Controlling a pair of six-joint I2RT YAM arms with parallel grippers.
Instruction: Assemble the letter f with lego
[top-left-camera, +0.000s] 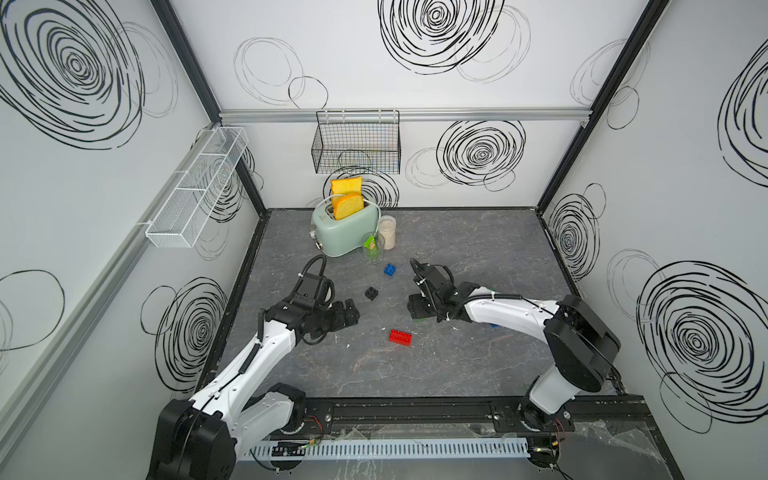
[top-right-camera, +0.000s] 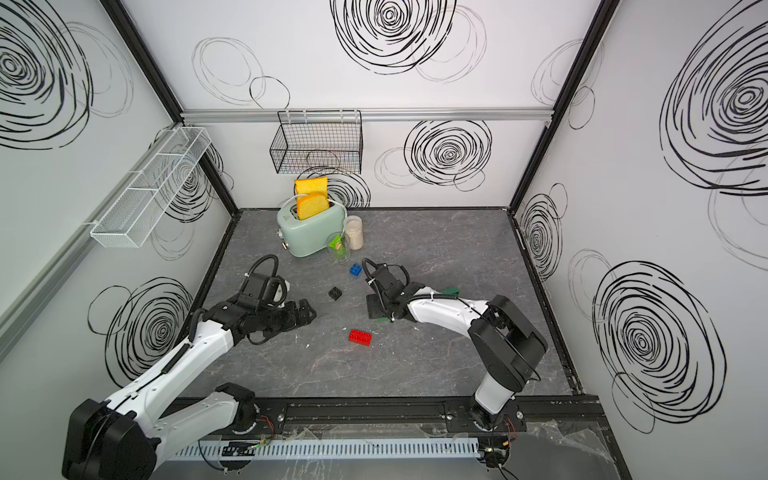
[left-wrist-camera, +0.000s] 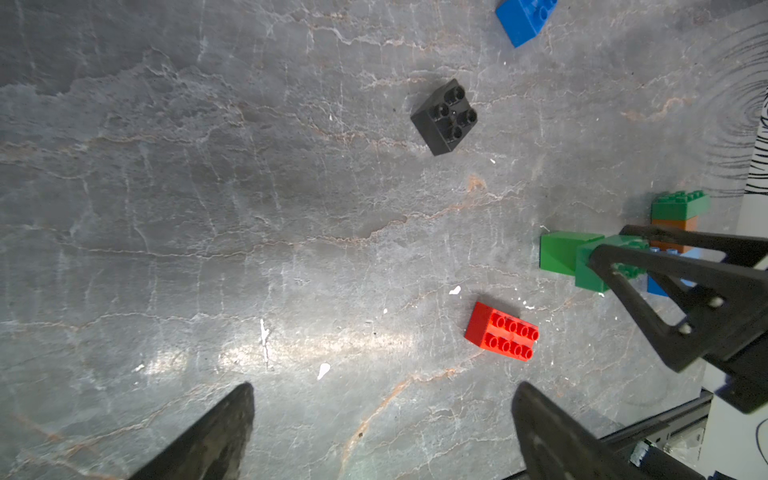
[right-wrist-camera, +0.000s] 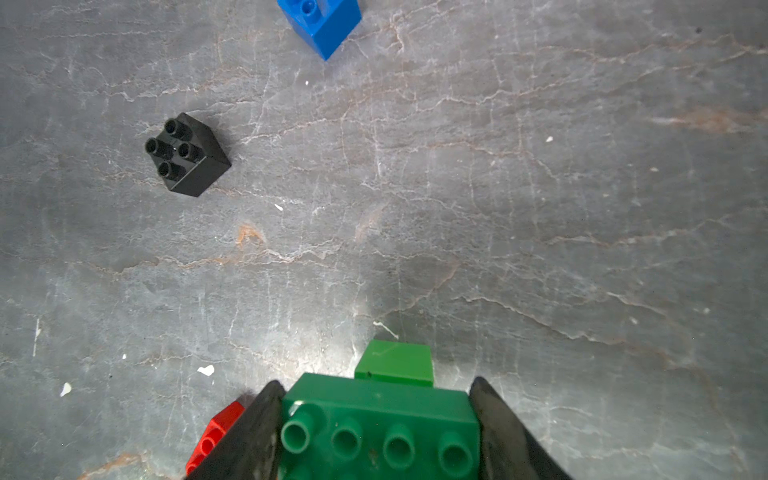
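Note:
My right gripper is shut on a dark green brick (right-wrist-camera: 376, 408), its studs facing the wrist camera. A lighter green brick shows just beyond it; the left wrist view has this lighter brick (left-wrist-camera: 568, 252) right against the dark one, but whether they are joined I cannot tell. My left gripper stands open and empty over bare table. A red brick (left-wrist-camera: 504, 331) lies between the grippers, toward the front. Farther back are a small black brick (left-wrist-camera: 445, 117) and a blue brick (left-wrist-camera: 524, 19).
Behind the right gripper, a green brick (left-wrist-camera: 680, 205), an orange brick (left-wrist-camera: 673, 225) and blue pieces (left-wrist-camera: 657, 284) sit together, partly hidden by its fingers. A toaster (top-left-camera: 344, 232) and a jar (top-left-camera: 387, 232) stand at the back. The table's left-middle is clear.

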